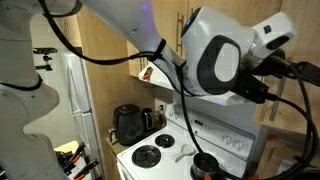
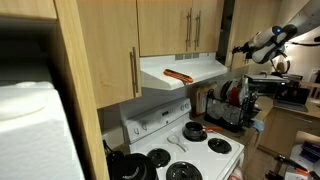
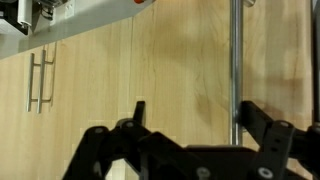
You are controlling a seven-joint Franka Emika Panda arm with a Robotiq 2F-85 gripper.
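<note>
In the wrist view my gripper is open, its dark fingers wide apart at the bottom edge. A long vertical metal handle (image 3: 237,65) on a light wood cabinet door (image 3: 180,75) runs down between them, close to the right finger (image 3: 270,125). Whether the handle touches that finger I cannot tell. From exterior view 2, the gripper (image 2: 240,49) is at the far right, up by the wooden cabinets. The large white and black arm (image 1: 222,52) covers much of exterior view 1, where the fingertips are not clear.
Below is a white stove (image 1: 165,150) with a black pot (image 1: 205,164) on it. A white range hood (image 2: 180,74) carries an orange-red item (image 2: 178,75). A loose black cable (image 1: 185,110) hangs from the arm. More cabinet handles (image 3: 36,80) show at left.
</note>
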